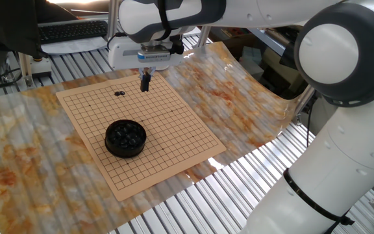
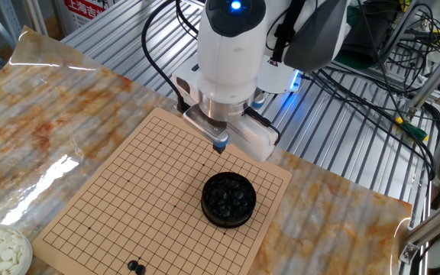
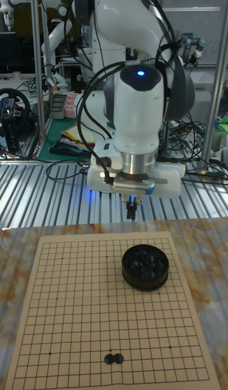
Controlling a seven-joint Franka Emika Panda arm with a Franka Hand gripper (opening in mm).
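Observation:
A round black bowl (image 1: 125,138) filled with black stones stands on the tan gridded board (image 1: 174,133). It sits near one side of the board in exterior view 2, where its stones (image 2: 228,197) show from above. Two black stones (image 3: 114,359) lie side by side on the grid, well apart from the bowl. My gripper (image 1: 145,90) hangs in the air with its dark fingers pointing down, clear of both bowl and stones. In exterior view 3 the gripper (image 3: 132,218) appears behind the bowl. Its fingers look close together; any gap is too small to make out.
A white bowl of white stones (image 2: 3,251) stands beside the board, cut off by the frame edge. Marbled sheeting (image 1: 31,156) covers the table around the board, with ribbed metal (image 1: 174,211) beyond it. Most of the board is bare.

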